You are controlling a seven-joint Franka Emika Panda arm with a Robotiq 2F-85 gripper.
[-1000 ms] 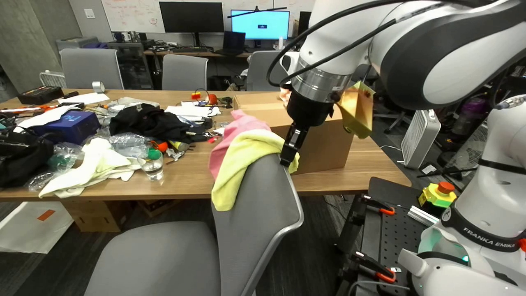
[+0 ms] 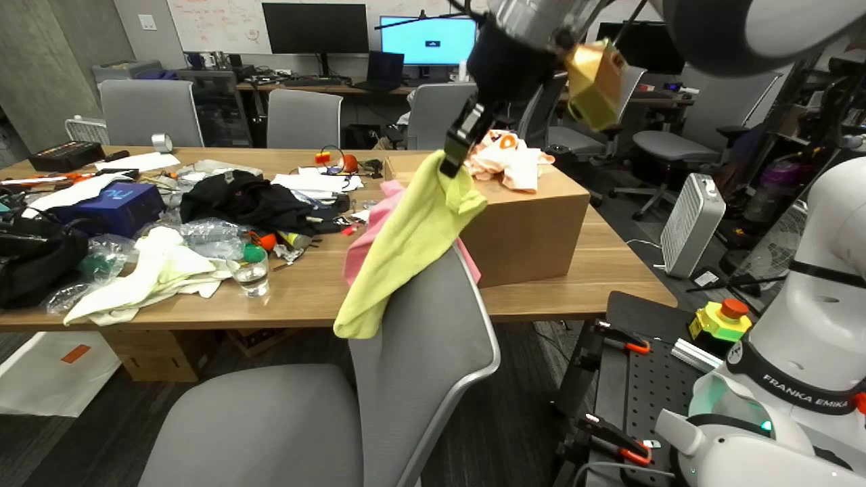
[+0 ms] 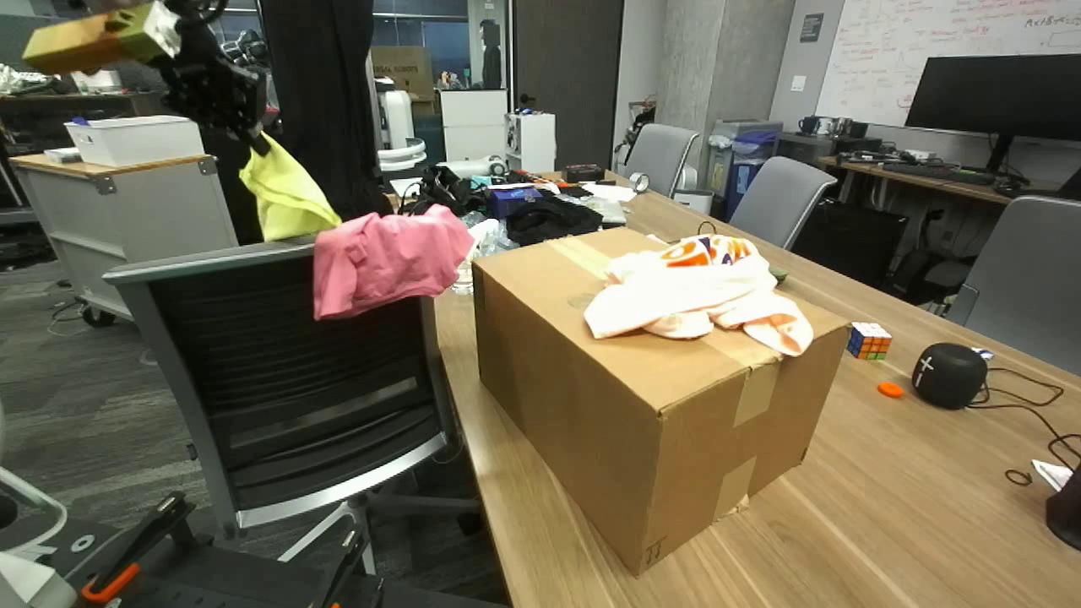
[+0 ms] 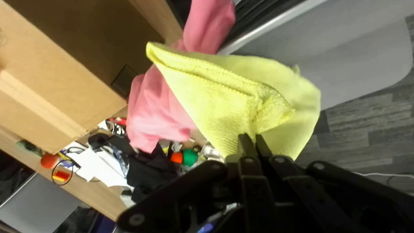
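A yellow cloth [image 2: 410,243] hangs from my gripper [image 2: 451,165], which is shut on it above the top of the grey chair back [image 2: 442,325]. Its lower part still drapes along the front of the chair back in exterior view 1. In the wrist view the yellow cloth [image 4: 229,97] is gathered at the tips of the gripper. Beside it a pink cloth [image 3: 390,258] lies over the chair's top edge. A white and orange cloth [image 3: 699,289] rests crumpled on the cardboard box [image 3: 567,355].
Clutter fills the table's left part: a black cloth [image 2: 239,197], a pale cloth [image 2: 154,276], a glass [image 2: 252,276] and a blue box [image 2: 114,207]. The cardboard box stands close behind the chair. A Rubik's cube, a black speaker and cables lie right of the box in exterior view 2.
My gripper has risen and moved slightly left from the chair's edge, lifting the yellow cloth's upper end off the chair top. The pink cloth remains on the chair.
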